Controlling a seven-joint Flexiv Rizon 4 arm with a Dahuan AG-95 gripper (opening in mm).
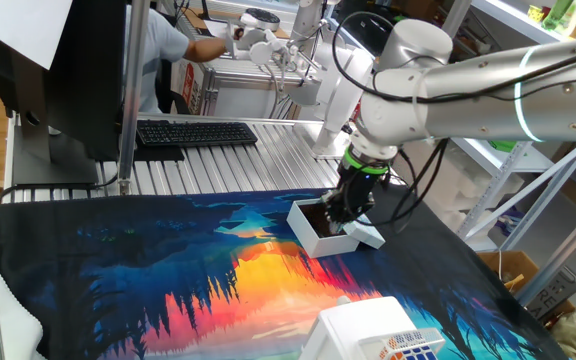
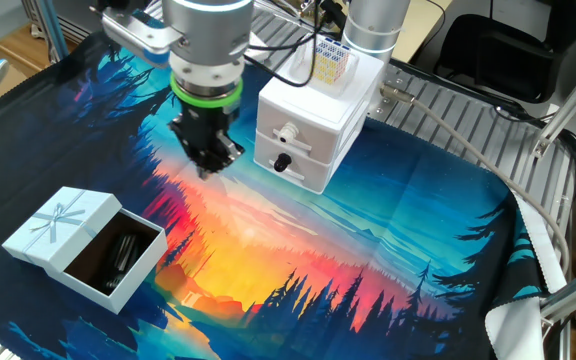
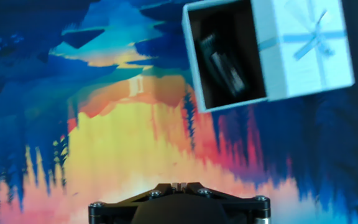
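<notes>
A white gift box [image 2: 118,290] stands on the printed cloth with its inside partly uncovered. Its pale lid [image 2: 60,228], tied with a bow, lies askew over one side; in the wrist view the lid [image 3: 309,46] is at the right. Inside the box [image 3: 199,78] lies a dark object [image 3: 224,65] with a shiny streak, too blurred to name. My gripper [image 2: 205,172] hangs above the cloth, between the box and a white drawer unit [image 2: 308,125], apart from both. At the bottom of the wrist view, the gripper is shut, its tips together and nothing visible between them.
The drawer unit has two drawers with knobs, and a colourful cube-patterned item [image 2: 330,65] sits on top. A keyboard [image 1: 196,133] and monitor [image 1: 68,90] occupy the far side. Much of the cloth [image 2: 298,260] is bare. A metal post [image 1: 134,95] rises near the table's far edge.
</notes>
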